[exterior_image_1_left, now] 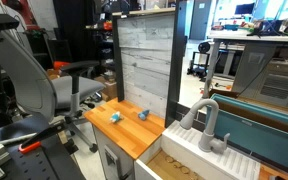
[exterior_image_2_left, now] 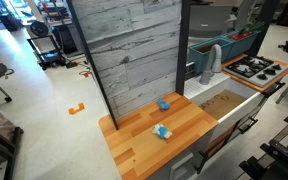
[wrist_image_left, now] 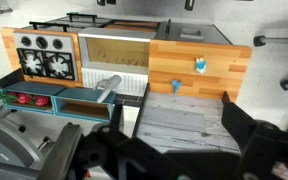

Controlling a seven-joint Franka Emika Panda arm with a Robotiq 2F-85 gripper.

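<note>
My gripper is open in the wrist view, its two dark fingers wide apart with nothing visible between them. Beyond them lies a toy kitchen's wooden counter [wrist_image_left: 229, 68]. A small white-and-blue object [wrist_image_left: 200, 65] rests there, and a small blue one [wrist_image_left: 176, 86] lies closer to the grey plank back wall [wrist_image_left: 184, 115]. Exterior view 2 shows the blue object [exterior_image_2_left: 163, 104] near the wall and the white-and-blue one [exterior_image_2_left: 161, 130] towards the front. What exactly they are is too small to tell.
Beside the counter, a sink [exterior_image_2_left: 222, 105] with a wooden bottom is set in, with a few ring shapes on that bottom. A grey faucet [exterior_image_1_left: 210, 122] rises behind it. The stove [exterior_image_2_left: 254, 68] is at the far end, and red items [wrist_image_left: 24, 98] sit on a shelf. Bare counter surrounds the two small objects.
</note>
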